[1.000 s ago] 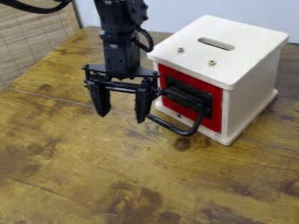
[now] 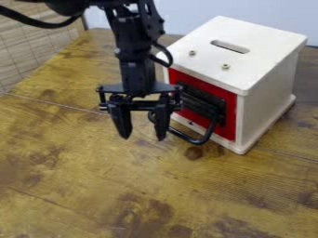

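Note:
My black gripper (image 2: 141, 119) hangs in the upper middle of the camera view, fingers pointing down and apart, nothing visible between them. It is in front of the left side of a white wooden box (image 2: 267, 79) with a red front panel (image 2: 224, 135). A black fixture with a U-shaped tube handle (image 2: 199, 139) is on that panel, partly hidden behind the gripper.
The wooden tabletop (image 2: 74, 177) is clear in front and to the left. A woven mat (image 2: 32, 56) stands at the upper left, and a pale wall is behind the box.
The gripper has moved to the right, nearer the box's handle, and its fingers stand closer together than before. The box looks unmoved.

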